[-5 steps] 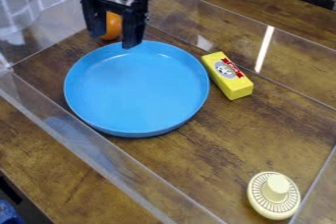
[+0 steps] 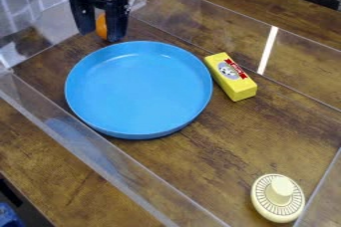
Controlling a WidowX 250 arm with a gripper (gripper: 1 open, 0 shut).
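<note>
The dark gripper (image 2: 98, 16) is at the top left, lowered around or just in front of an orange object (image 2: 102, 30), behind the large blue plate (image 2: 139, 90). The gripper partly hides the orange object, and whether its fingers are open or closed on it is unclear.
A yellow box (image 2: 230, 77) with a label lies right of the plate. A round cream lidded item (image 2: 277, 198) is at the bottom right. Clear plastic walls border the wooden table (image 2: 200, 171). The table's right and middle front are mostly bare.
The gripper has moved left and toward the back, away from above the plate's rear part to the orange object. The plate and box have stayed put.
</note>
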